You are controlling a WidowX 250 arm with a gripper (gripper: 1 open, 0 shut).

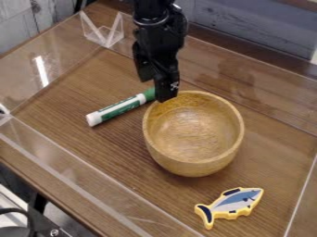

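Note:
My black gripper (158,81) hangs from the top centre, just above the back rim of a yellow-tan bowl (192,134), over the far end of a green and white marker (114,110). The marker lies diagonally on the wooden table left of the bowl, its far end partly hidden by the gripper. A yellow and blue fish toy (229,205) lies at the front right.
The wooden table (69,148) has free room on the left and at the back right. Clear plastic pieces stand at the left and back-left edges, and a black cable is at the bottom left corner.

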